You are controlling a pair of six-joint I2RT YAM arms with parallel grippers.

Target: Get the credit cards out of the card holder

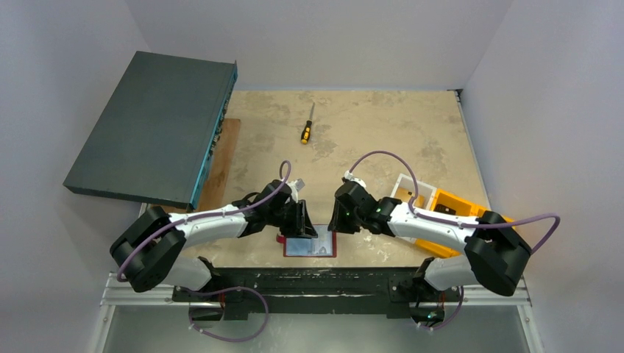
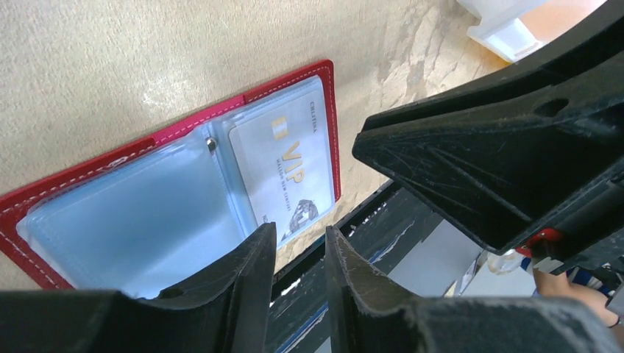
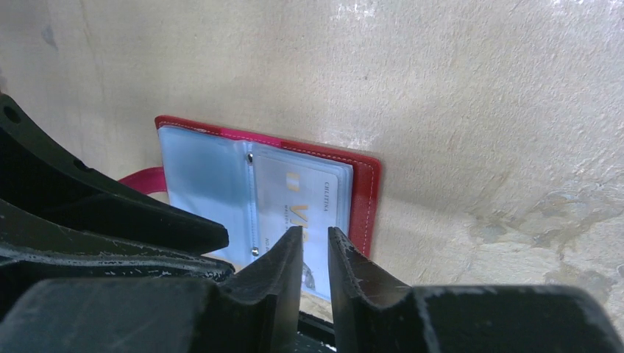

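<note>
The red card holder (image 1: 335,245) (image 2: 337,140) (image 3: 368,198) lies spread flat near the table's front edge. Under the clear plastic of its right half sits a white VIP card (image 2: 279,151) (image 3: 302,193); the left half (image 2: 140,213) shows plain pale blue plastic. Over the holder, my left gripper (image 1: 309,234) is open, a moderate gap between its fingertips. By the holder's upper right corner, my right gripper (image 1: 338,228) is open by a narrow gap, the card visible behind it. Neither pair of fingers has anything between. Contact with the plastic cannot be told.
A yellow-handled screwdriver (image 1: 306,132) lies toward the back. At the right stand a white tray (image 1: 403,187) and an orange bin (image 1: 449,202), partly behind my right arm. A large dark box (image 1: 154,125) fills the left side. The table's middle and back are mostly clear.
</note>
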